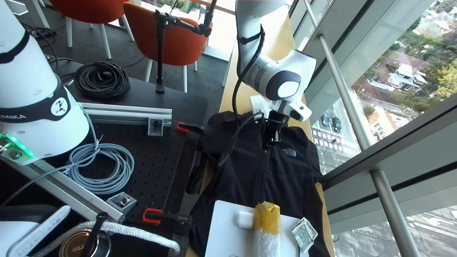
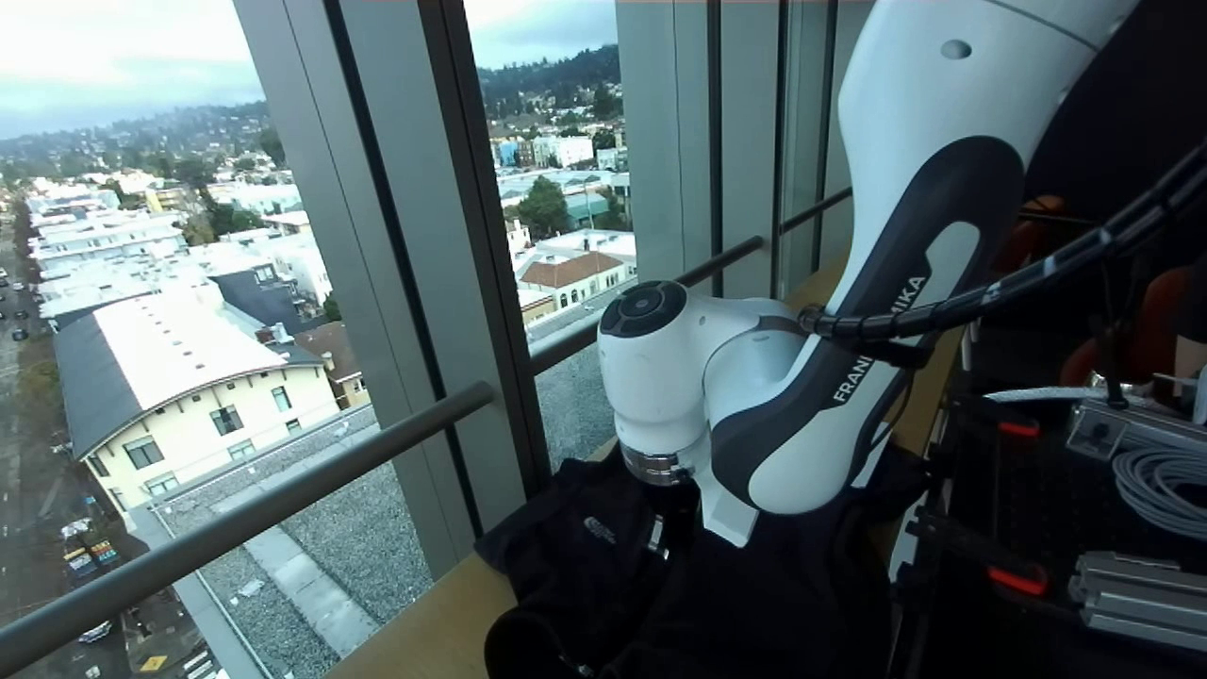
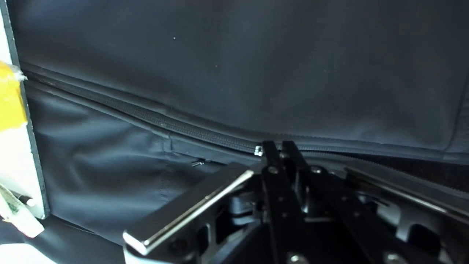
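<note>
A black jacket [image 1: 280,171] with a small white logo lies spread on the wooden ledge, its front zipper [image 3: 145,113] running lengthwise. In the wrist view, a small silver slider [image 3: 258,150] sits right at the tips of my gripper. The fingers are closed up with a narrow gap, and the zipper's pull tab seems pinched there, mostly hidden by the fingers [image 3: 269,154]. To the left of the slider the zipper teeth are joined; to the right the two edges part. Exterior view 1 places my gripper [image 1: 267,147] low over the upper chest, beside the logo.
A white board [image 1: 222,222] rests on the jacket's lower part, carrying a yellow-and-white wrapped roll [image 1: 267,214] and a banknote [image 1: 304,235]. Windows with a metal rail [image 1: 342,85] border the right side. A black perforated table with clamps [image 1: 152,215] stands left.
</note>
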